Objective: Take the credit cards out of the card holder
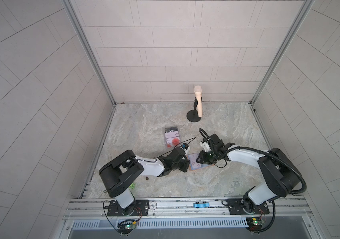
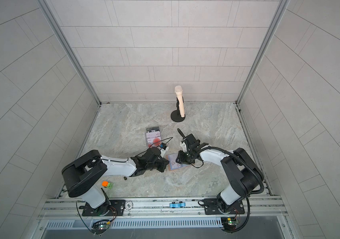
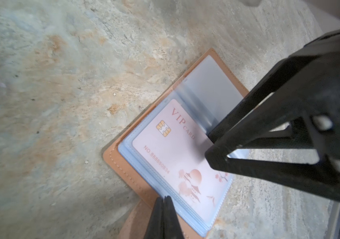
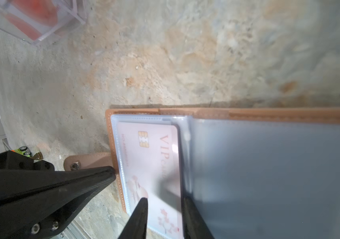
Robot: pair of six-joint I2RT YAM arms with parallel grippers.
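The brown-edged card holder (image 4: 293, 114) lies spread flat on the stone table, with clear bluish sleeves. A pale pink VIP card (image 4: 154, 155) sits in its left sleeve, with the chip side facing up. My left gripper is shut, its tips at the holder's brown edge (image 3: 132, 179); whether they pinch that edge is not clear. Over the card's inner side, my right gripper has its fingers apart, one finger (image 4: 140, 215) in front of the card and the other (image 4: 189, 217) by the sleeve seam. The top views show both grippers meeting over the holder.
A clear box with cards (image 1: 172, 137) lies behind my left gripper. Farther back stands a microphone on a black base (image 1: 193, 116). A small orange and green object (image 2: 106, 184) is near the left arm's base. Most of the table's right and back is bare.
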